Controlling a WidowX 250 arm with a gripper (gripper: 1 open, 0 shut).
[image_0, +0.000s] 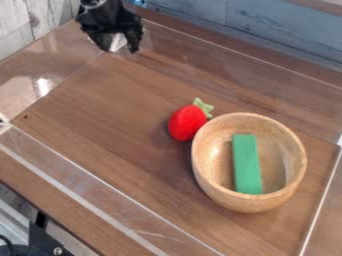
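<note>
My dark gripper (110, 30) is at the top left of the camera view, over the back corner of the wooden surface, with its fingers open and empty. A red strawberry (187, 122) with a green top lies near the middle. To its right stands a wooden bowl (282, 181) with a green block (246, 164) inside.
The wooden table (107, 120) is otherwise clear at left and centre. Pale wall boards (34, 20) border the back left. A gap with dark parts shows at the lower-left edge.
</note>
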